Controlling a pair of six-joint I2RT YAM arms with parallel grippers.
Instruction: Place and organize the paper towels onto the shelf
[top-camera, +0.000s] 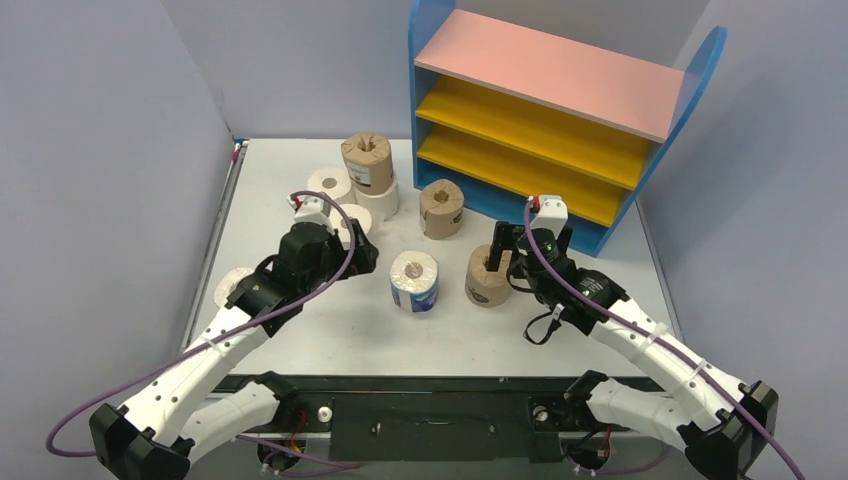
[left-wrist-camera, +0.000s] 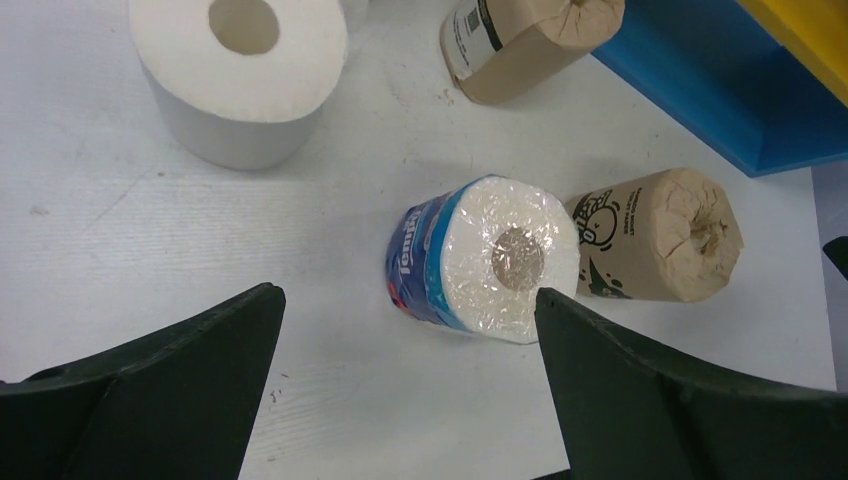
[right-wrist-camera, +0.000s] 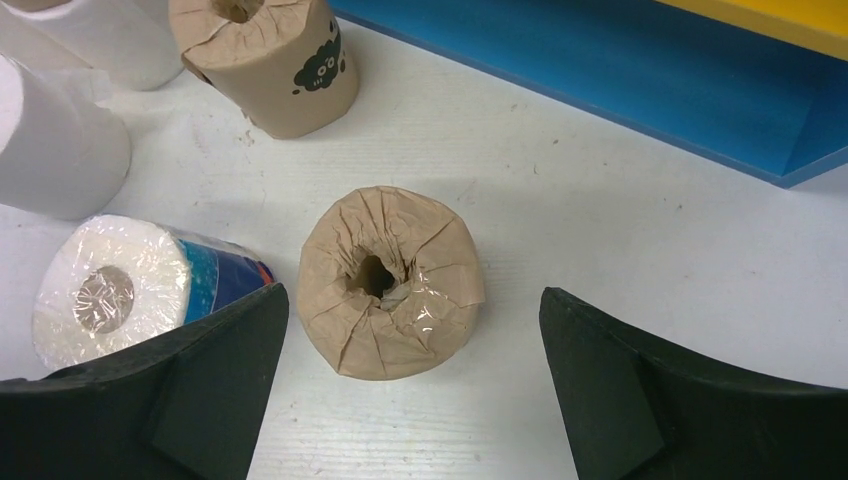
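A brown paper-wrapped roll (right-wrist-camera: 420, 330) stands upright below my right gripper, whose fingers are spread wide with nothing between them. Left of that roll is a roll in blue printed wrap (top-camera: 414, 282). My left gripper is open and empty, hanging over the table to the left of the blue-wrapped roll. Another brown roll (top-camera: 441, 209) stands close to the shelf's front left. The shelf (top-camera: 530, 140), with blue sides, yellow middle boards and a pink top, looks empty on the parts that show. White rolls (left-wrist-camera: 240, 70) stand at the left, partly behind my left arm.
At the back left, a brown roll (top-camera: 367, 160) rests on top of a white roll (top-camera: 380, 203). One more pale roll (top-camera: 233, 284) shows by the left arm. The table (top-camera: 400, 345) is clear along its front.
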